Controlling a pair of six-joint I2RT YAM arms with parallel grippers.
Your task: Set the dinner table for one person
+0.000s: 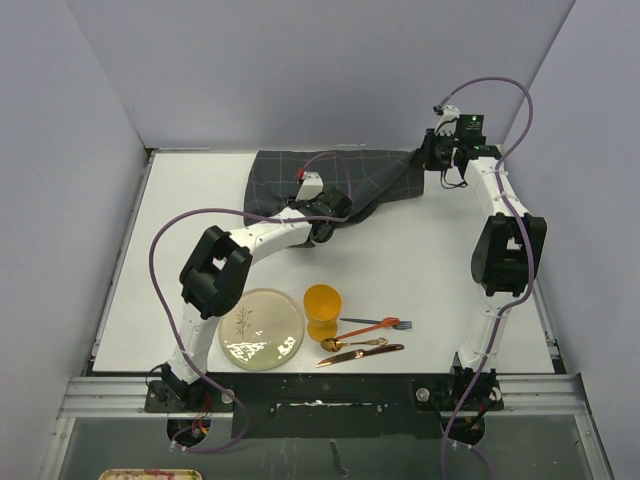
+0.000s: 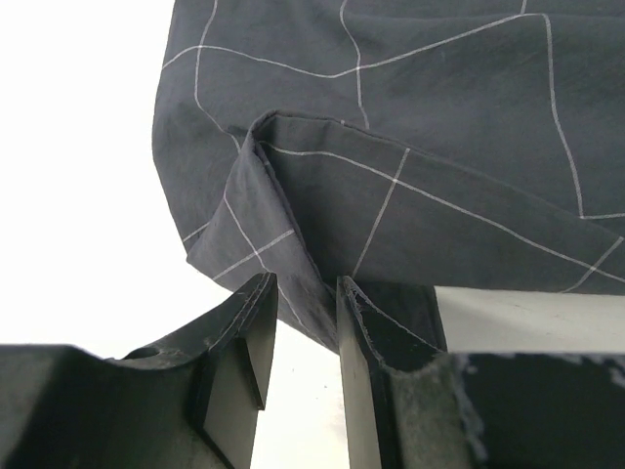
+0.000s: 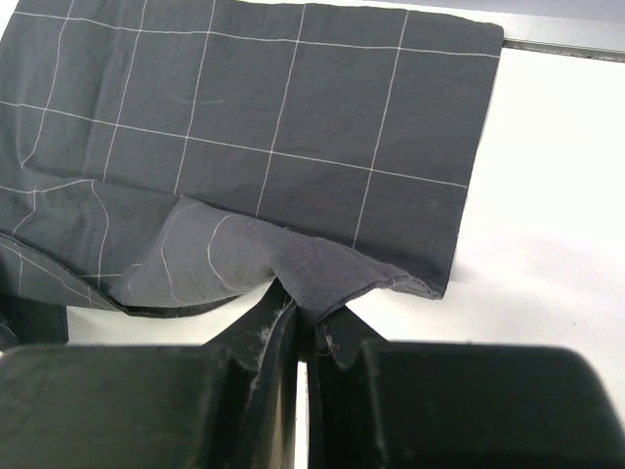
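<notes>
A dark grey placemat cloth (image 1: 300,165) with thin white lines lies at the back of the table, its near side folded and rumpled. In the right wrist view my right gripper is shut on a bunched corner of the cloth (image 3: 322,269), lifting it. My left gripper stands part open over the folded near-left corner of the cloth (image 2: 264,234), and nothing clearly shows held between its fingertips. Near the front edge are a pale plate (image 1: 262,330), a yellow cup (image 1: 322,305), a knife (image 1: 360,355), a gold spoon (image 1: 340,344) and a fork (image 1: 400,324).
An orange-red utensil (image 1: 370,327) lies among the cutlery. A patterned tray with a gold rim (image 1: 150,474) sits below the front edge. The white table (image 1: 420,260) is bare between the cloth and the cutlery, and on the left side.
</notes>
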